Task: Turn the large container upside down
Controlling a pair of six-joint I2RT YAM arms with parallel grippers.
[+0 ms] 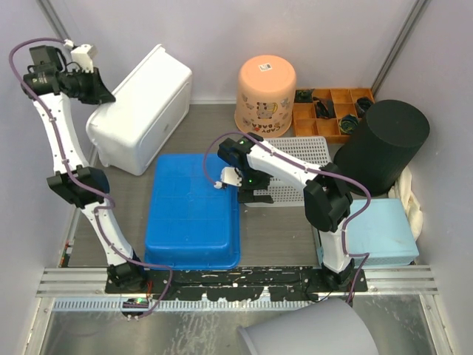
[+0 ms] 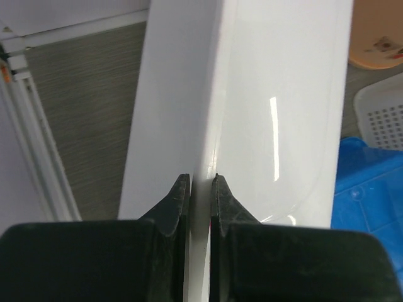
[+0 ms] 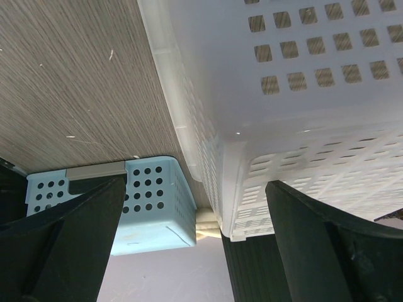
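Observation:
The large white container (image 1: 144,111) is tilted up at the back left, its smooth faces showing in the top view. My left gripper (image 1: 109,98) is at its upper left edge. In the left wrist view the rounded white edge (image 2: 217,119) runs down between the fingers of the left gripper, which is shut on it. Whatever lies inside or behind the container is hidden. My right gripper (image 1: 253,198) hangs over the near left side of the white perforated basket (image 1: 292,194). It stands open, fingers (image 3: 315,239) wide apart, with nothing gripped between them.
A blue upturned bin (image 1: 192,211) lies right in front of the white container. An orange bucket (image 1: 264,96) and a wooden compartment tray (image 1: 344,96) stand at the back. On the right are a black cylinder (image 1: 380,148) and a light-blue box (image 1: 377,233).

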